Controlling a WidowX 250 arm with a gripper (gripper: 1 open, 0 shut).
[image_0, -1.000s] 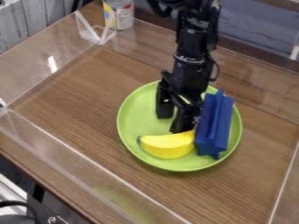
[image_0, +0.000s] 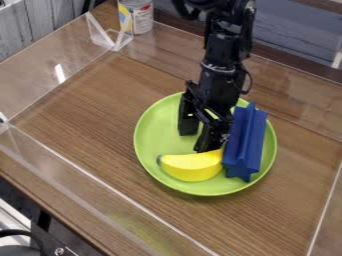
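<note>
My black gripper (image_0: 203, 130) reaches down into a green plate (image_0: 156, 128) on the wooden table, its fingers over the middle of the plate, just above and touching or very near a yellow banana (image_0: 187, 168). A blue object (image_0: 243, 145) stands on the plate's right side, beside the gripper. The fingertips are dark and overlap, so whether they are open or shut, and whether anything is between them, I cannot tell.
A can (image_0: 135, 16) stands at the back left edge of the table, with a clear plastic piece (image_0: 110, 32) near it. The table left of the plate and in front of it is clear.
</note>
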